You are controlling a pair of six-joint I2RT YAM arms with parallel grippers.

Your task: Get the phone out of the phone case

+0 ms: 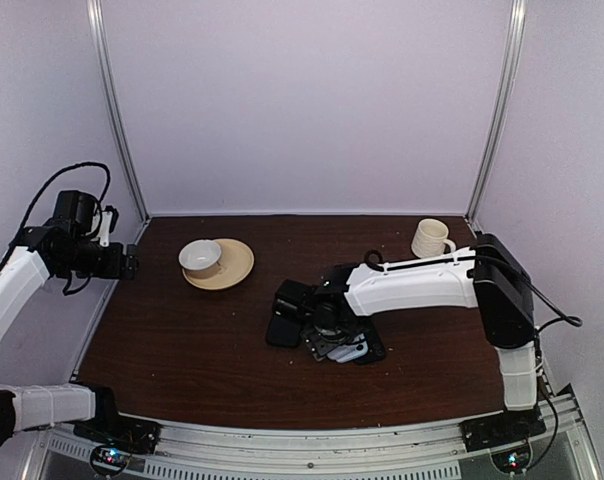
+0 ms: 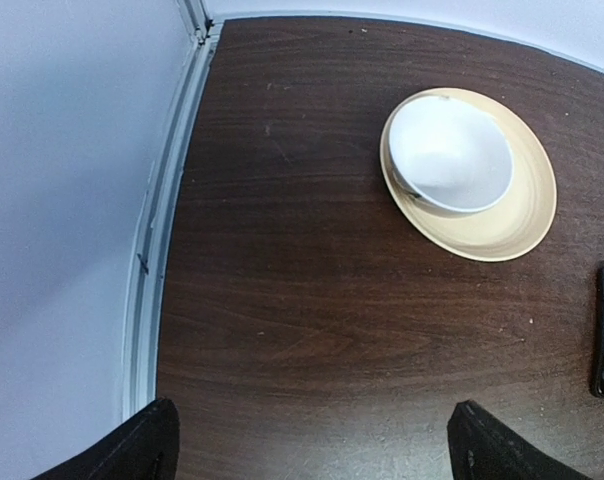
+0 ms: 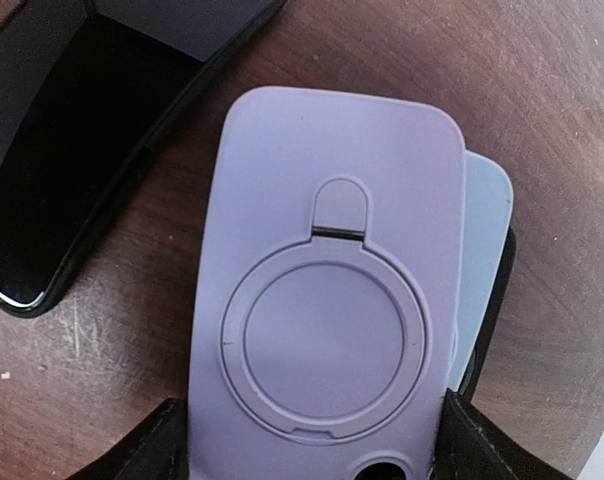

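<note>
A lavender phone or case back [image 3: 322, 340] with a raised ring fills the middle of the right wrist view, a dark lens area at its bottom edge. Under its right side shows a pale blue slab [image 3: 487, 215] with a black edge beneath. My right gripper has its fingers at the lavender piece's two long sides; whether they press on it I cannot tell. From above, that gripper [image 1: 320, 345] hides most of the stack. A glossy black phone-shaped object [image 3: 42, 200] lies beside it. My left gripper is open and empty, off the table's left side.
At the back left a white bowl [image 1: 199, 257] rests on a beige plate [image 1: 240, 265]. A cream mug [image 1: 430, 238] stands in the back right corner. The left and front parts of the tabletop [image 1: 182, 350] are bare.
</note>
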